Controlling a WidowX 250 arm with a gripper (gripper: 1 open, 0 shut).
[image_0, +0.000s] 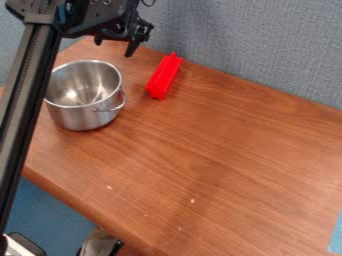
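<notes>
My black gripper (120, 38) is at the top left of the camera view, open, above the back edge of the table behind a steel pot (83, 95). The pot stands upright on the left of the wooden table with a handle showing on its right side. A red elongated object (164, 76) lies to the right of the pot, below and right of my gripper, apart from both.
The middle and right of the table are clear. A grey padded wall (254, 45) runs along the back. The black arm crosses the left edge of the view.
</notes>
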